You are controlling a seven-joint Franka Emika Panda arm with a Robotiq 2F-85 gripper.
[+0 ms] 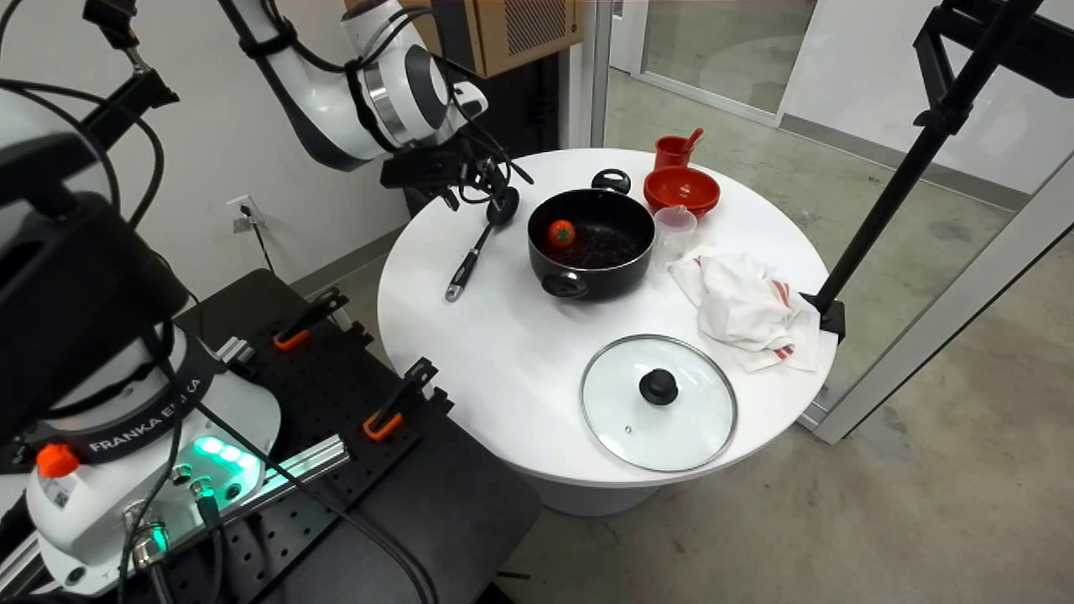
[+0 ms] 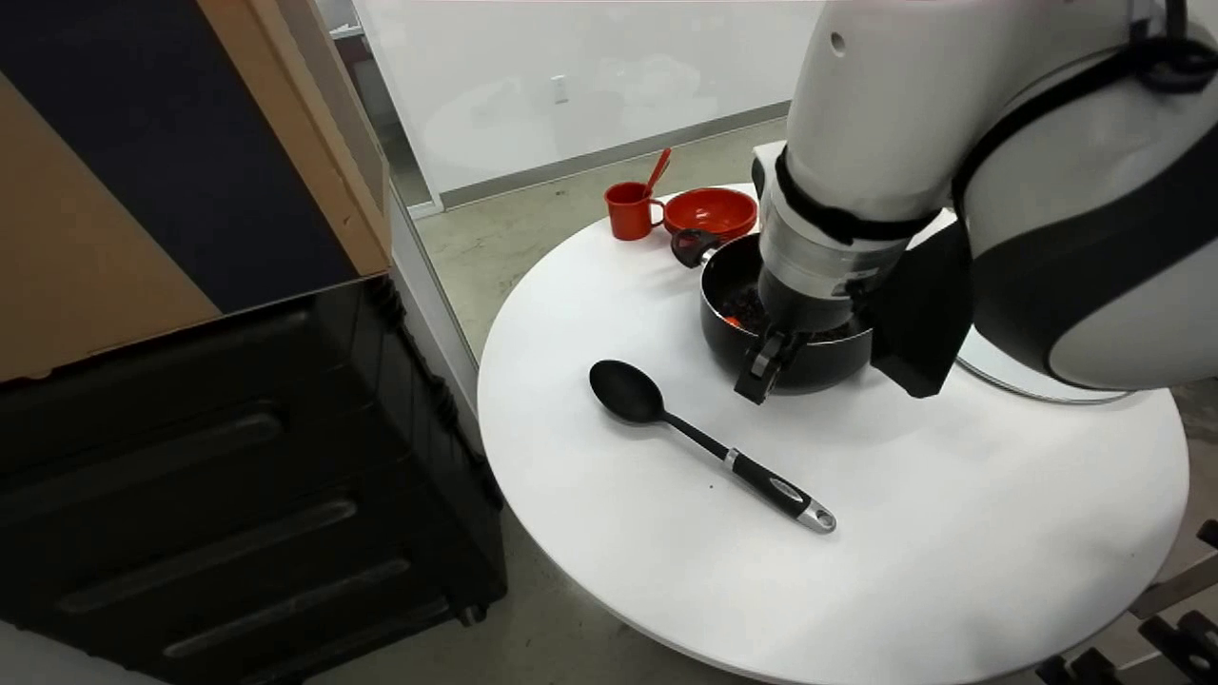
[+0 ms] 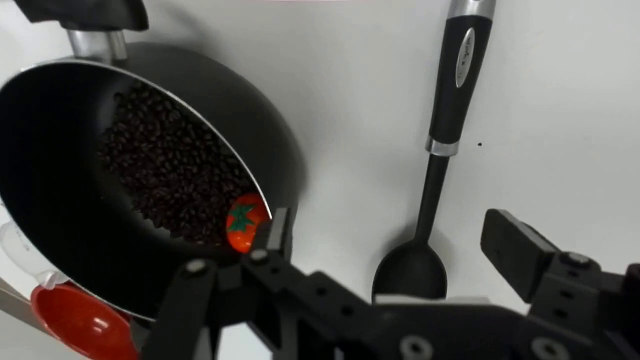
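Note:
My gripper is open, its two fingers wide apart with nothing gripped. In the wrist view the black spoon [image 3: 412,273] appears between them, its bowl closest to the gripper and its handle pointing away. Seen in exterior view 2, this spoon [image 2: 698,428] lies flat on the white table. A black pot [image 1: 594,277] stands beside it, holding dark beans [image 3: 174,162] and a red tomato [image 3: 241,222] with a green top. In the wrist view the left finger [image 3: 279,231] overlaps the pot's edge; whether they touch I cannot tell.
Beyond the pot are a red bowl [image 1: 682,187], a red cup [image 1: 671,152] and a clear cup [image 1: 675,230]. A white towel [image 1: 742,302] and a glass lid [image 1: 624,398] occupy the other side. The table's front left stretch [image 1: 473,362] is bare.

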